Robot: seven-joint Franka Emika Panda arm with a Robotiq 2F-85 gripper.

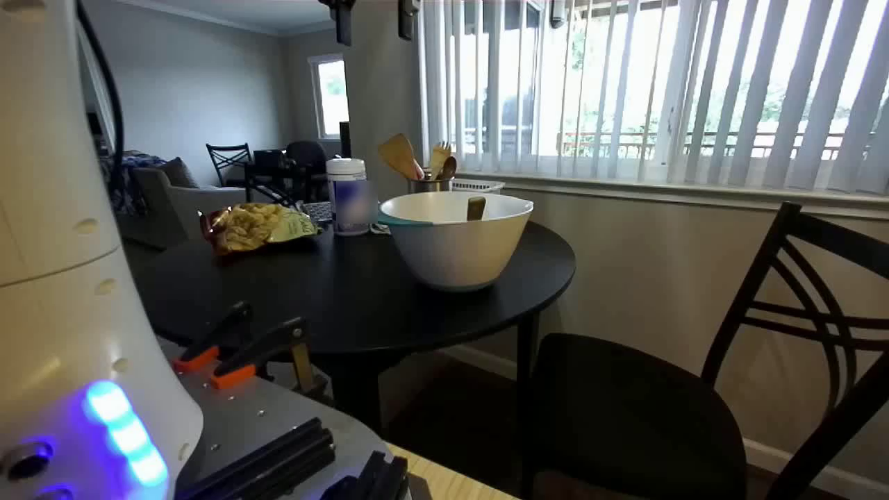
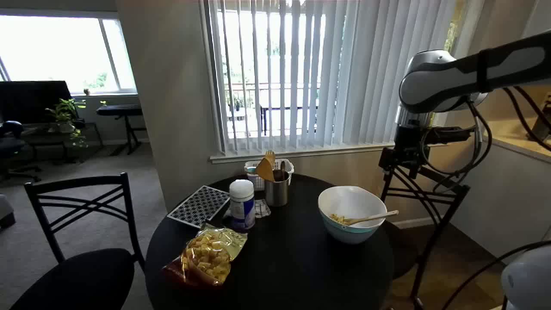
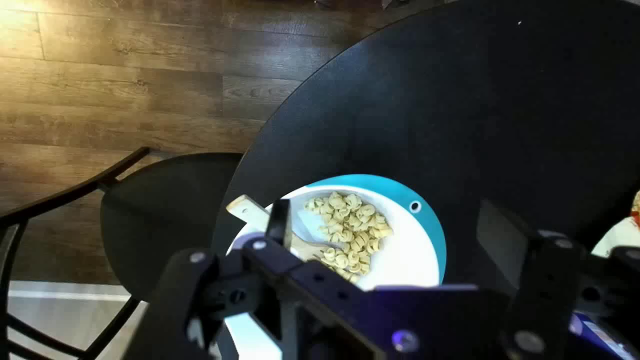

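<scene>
In the wrist view my gripper stands open, its two fingers wide apart with nothing held between them. Below it is a white bowl with a teal rim [image 3: 429,225], holding shell-like pasta [image 3: 351,231] and a wooden spoon [image 3: 246,210]. The spoon's handle leans over the bowl's edge, one finger overlapping it in this view. Seen from the second exterior side, the bowl [image 2: 351,235] rests near the table's right edge, the spoon [image 2: 379,217] sticking out to the right. The fingertips [image 1: 343,26] hang high at the top of the first exterior view, clear of the bowl.
On the black table [image 2: 289,268] lie an open pasta bag [image 2: 209,258], a white-lidded canister [image 2: 241,206], a metal utensil holder [image 2: 277,192], a white basket [image 2: 255,178] and a patterned board [image 2: 200,206]. A black chair [image 1: 633,408] stands close by. The front-middle tabletop is clear.
</scene>
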